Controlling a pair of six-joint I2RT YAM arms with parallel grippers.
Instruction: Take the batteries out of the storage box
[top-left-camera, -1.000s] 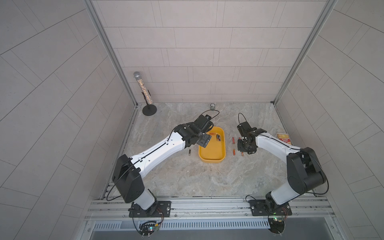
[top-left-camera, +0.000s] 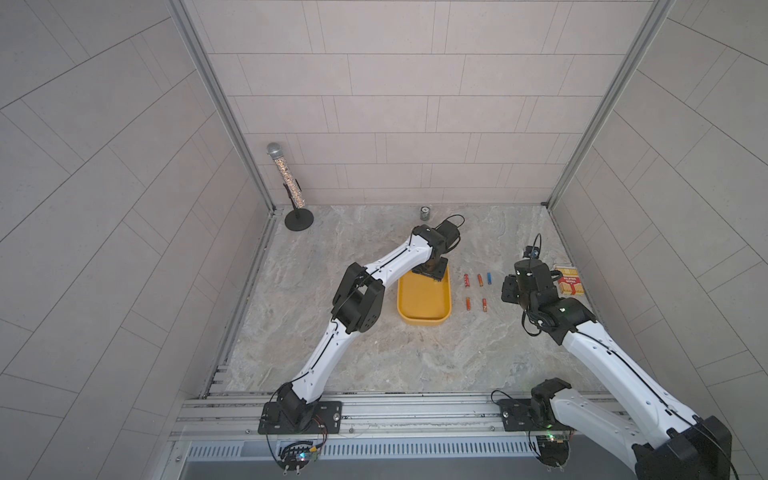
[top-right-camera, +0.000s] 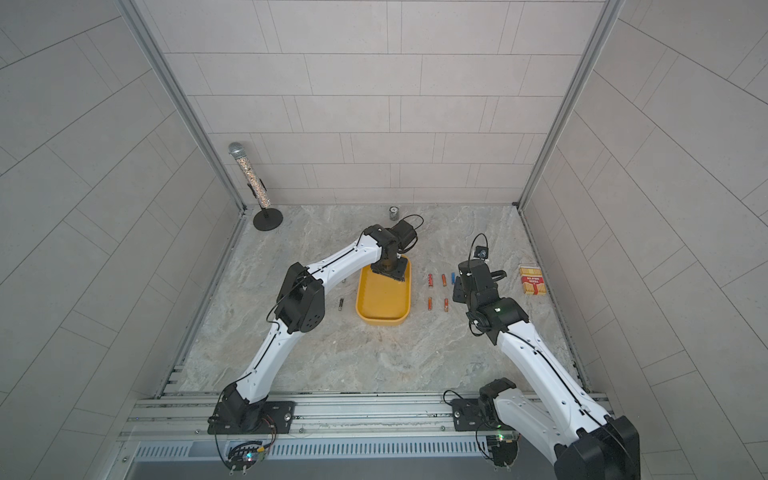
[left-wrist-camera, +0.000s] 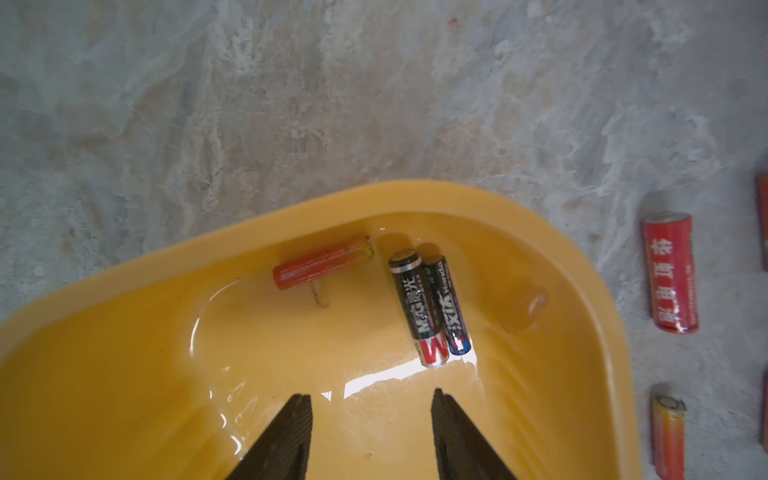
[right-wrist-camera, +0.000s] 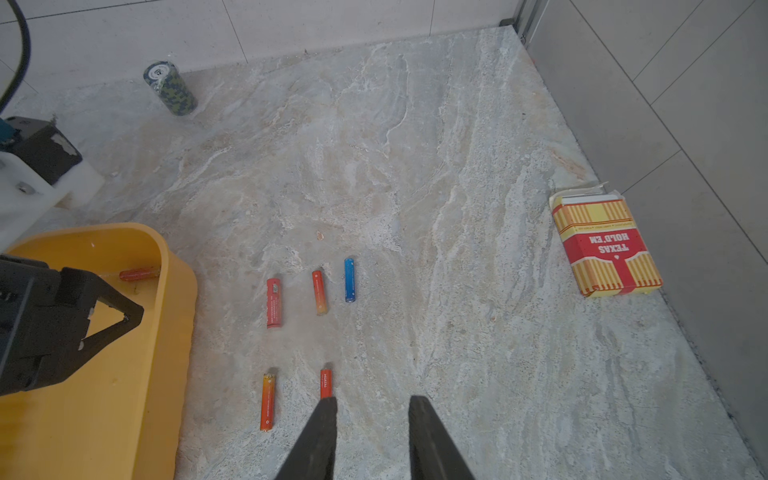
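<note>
In the left wrist view the yellow storage box (left-wrist-camera: 448, 204) holds three batteries. A red one (left-wrist-camera: 320, 262) lies along its far wall; a black M&G battery (left-wrist-camera: 419, 308) and a slimmer dark one (left-wrist-camera: 448, 305) lie side by side. Over the box, my left gripper has its fingers apart, empty, just short of the dark pair. To the right, several batteries rest on the table, among them a blue one (right-wrist-camera: 349, 280) and a red one (right-wrist-camera: 273, 302). My right gripper is above the table right of the box, its fingers apart and empty.
A card box (right-wrist-camera: 608, 244) lies near the right wall. Behind the storage box stands a can (right-wrist-camera: 169, 88); a microphone-like stand (top-left-camera: 298, 218) is at back left. One small dark battery (top-right-camera: 341, 304) lies left of the box. Front table area is clear.
My left gripper has moved right and back, over the box's far end. My right arm has moved away to the right, uncovering the batteries on the table.
</note>
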